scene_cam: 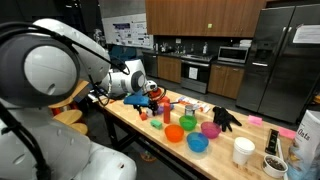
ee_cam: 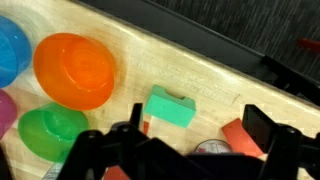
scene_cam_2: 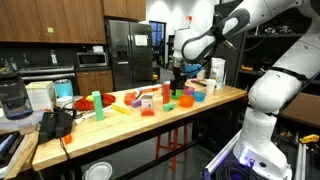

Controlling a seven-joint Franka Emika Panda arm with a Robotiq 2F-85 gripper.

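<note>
In the wrist view my gripper is open, its two dark fingers wide apart. A green block (ee_cam: 171, 107) with a notched side lies on the wooden table below, in the space between them. It appears not to be held. A red block (ee_cam: 241, 138) lies by the right finger and is partly covered by it. Seen from exterior view 1, the gripper (scene_cam: 142, 101) hangs over the near-left part of the table, with the green block (scene_cam: 156, 124) close by.
An orange bowl (ee_cam: 75, 71), a green bowl (ee_cam: 52, 131) and a blue bowl (ee_cam: 10, 50) stand to the left in the wrist view. A pink bowl (scene_cam: 210, 130), a tall red block (scene_cam: 166, 115), a black glove (scene_cam: 226, 118) and a white container (scene_cam: 243, 151) share the table.
</note>
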